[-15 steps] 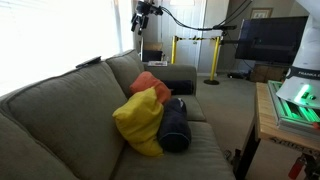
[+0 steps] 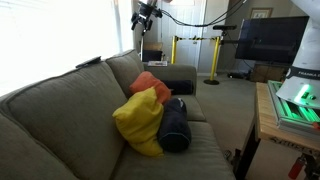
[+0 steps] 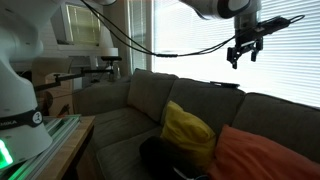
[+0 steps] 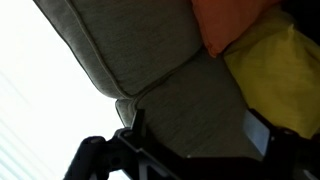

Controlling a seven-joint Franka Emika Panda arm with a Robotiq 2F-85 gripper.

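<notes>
High above the sofa's back, my gripper (image 3: 242, 56) hangs fingers down, well clear of everything below. In the wrist view the two dark fingertips stand wide apart at the lower edge, and nothing is between them. A yellow pillow (image 2: 141, 121) leans against the grey sofa (image 2: 71, 118). Beside it are an orange pillow (image 2: 149, 87) and a dark blue pillow (image 2: 174, 127). The wrist view shows the yellow pillow (image 4: 280, 80) and part of the orange pillow (image 4: 226, 20) below me at the right.
A flat dark object (image 2: 88, 62) lies on top of the sofa's back. Bright window blinds (image 3: 194, 35) rise behind it. A wooden table (image 2: 270, 126) stands opposite, with clear floor farther back.
My arm's end has turned slightly in exterior view 1. The pillows and sofa look the same.
</notes>
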